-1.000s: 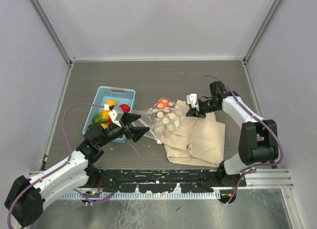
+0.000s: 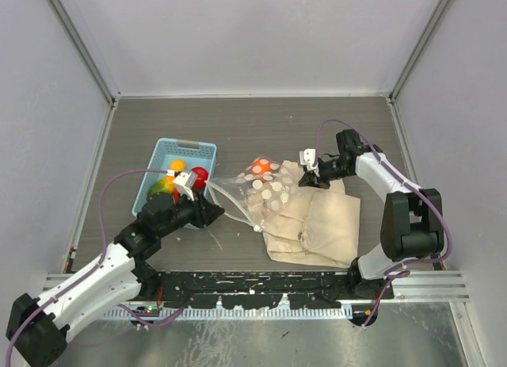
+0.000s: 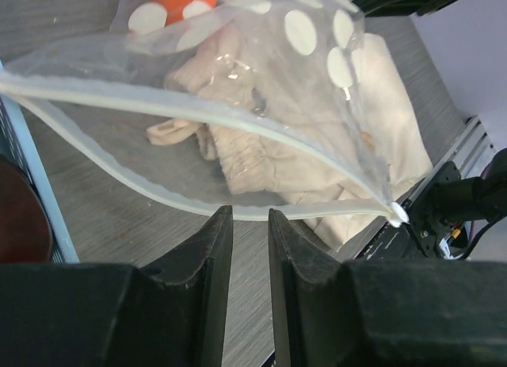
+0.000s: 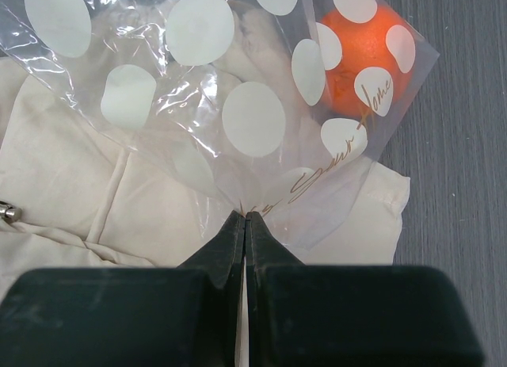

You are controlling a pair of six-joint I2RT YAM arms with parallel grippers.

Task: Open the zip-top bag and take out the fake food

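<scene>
The clear zip top bag (image 2: 269, 194) with white dots lies partly over a beige cloth, its mouth spread open toward the left. Inside shows an orange fake food piece (image 4: 360, 62). A white slider (image 3: 398, 215) sits at one end of the mouth. My right gripper is shut on the bag's bottom edge. At the bag's mouth, my left gripper has its fingers narrowly apart, the lower lip (image 3: 170, 194) crossing at their tips. Whether that lip is pinched cannot be told.
A light blue basket (image 2: 204, 147) with several pieces of fake food stands left of the bag, close beside my left gripper. Under the bag and toward the right spreads the beige cloth (image 2: 329, 228). The back of the table is clear.
My left gripper's fingers have come from wide apart to close together, and it has shifted slightly left. The bag's mouth now gapes wider. The right arm has hardly moved.
</scene>
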